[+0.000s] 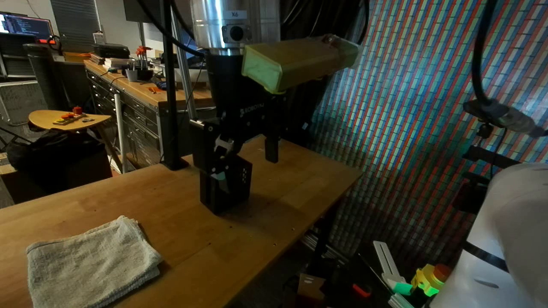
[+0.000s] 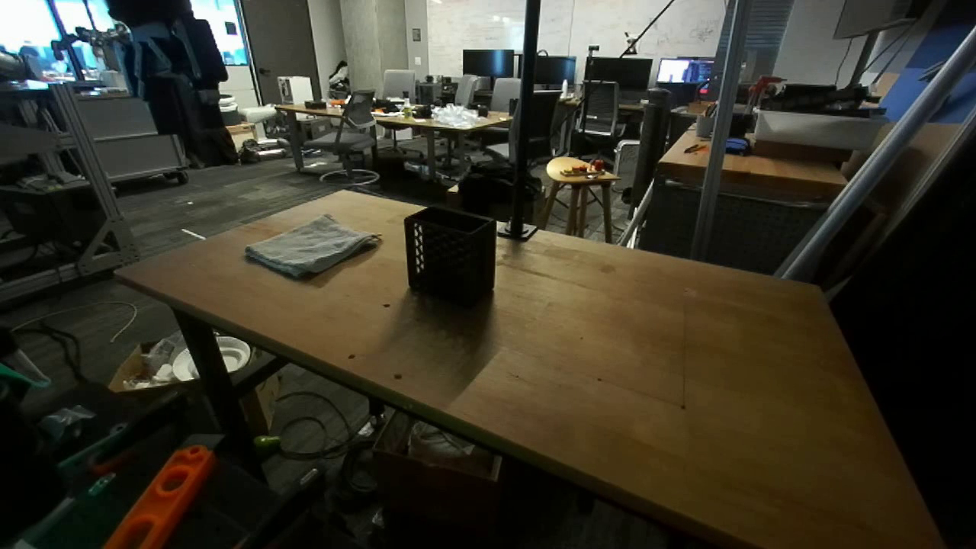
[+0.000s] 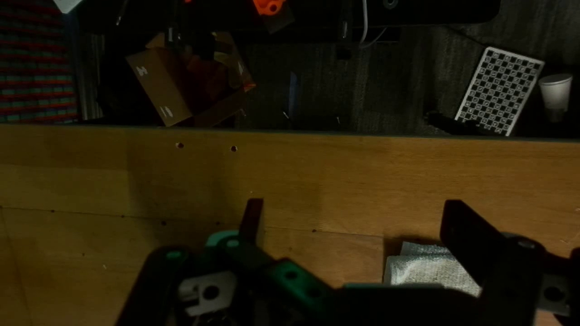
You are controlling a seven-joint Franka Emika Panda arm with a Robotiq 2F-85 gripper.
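Observation:
My gripper (image 1: pixel 245 163) points down over the table, its two fingers spread wide in exterior view 1. The wrist view shows the same gripper with a broad gap and bare wood in it. A black crate with perforated sides (image 2: pixel 450 255) stands upright on the table; in exterior view 1 the crate (image 1: pixel 233 192) is partly hidden behind my nearer finger. Whether they touch, I cannot tell. A folded grey cloth (image 1: pixel 92 262) lies flat to one side, and part of the cloth (image 3: pixel 435 271) appears beyond a finger in the wrist view.
The wooden table (image 2: pixel 631 366) is otherwise bare, with wide free room on the side away from the cloth. A black post (image 2: pixel 523 119) rises from its far edge, near the crate. Cardboard boxes and cables lie on the floor below.

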